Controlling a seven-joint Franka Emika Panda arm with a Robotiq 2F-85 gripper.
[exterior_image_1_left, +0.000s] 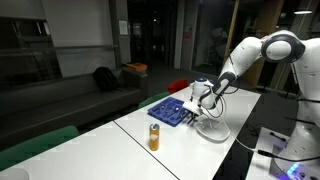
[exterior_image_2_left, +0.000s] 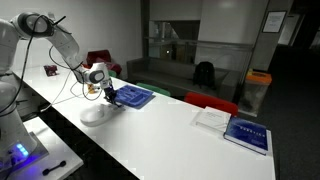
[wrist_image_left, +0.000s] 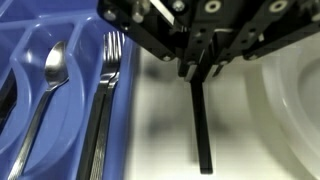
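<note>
In the wrist view, my gripper is shut on a black-handled utensil (wrist_image_left: 202, 130), whose dark handle extends below the fingers; its other end is hidden by the gripper. My gripper is between a blue cutlery tray (wrist_image_left: 122, 112) and a white plate (wrist_image_left: 290, 95). Inside the tray are a spoon (wrist_image_left: 55, 66) and forks (wrist_image_left: 112, 55), lying in separate compartments. From the first exterior view, the gripper hangs low over the white table beside the tray (exterior_image_1_left: 166, 112), near the plate (exterior_image_1_left: 213, 131).
An orange-brown bottle or can (exterior_image_1_left: 154, 137) stands on the table, left of the plate. A white book and a blue book (exterior_image_2_left: 247, 135) lie at the table's far end in the second exterior view. Much of the white tabletop (exterior_image_2_left: 170, 135) is bare.
</note>
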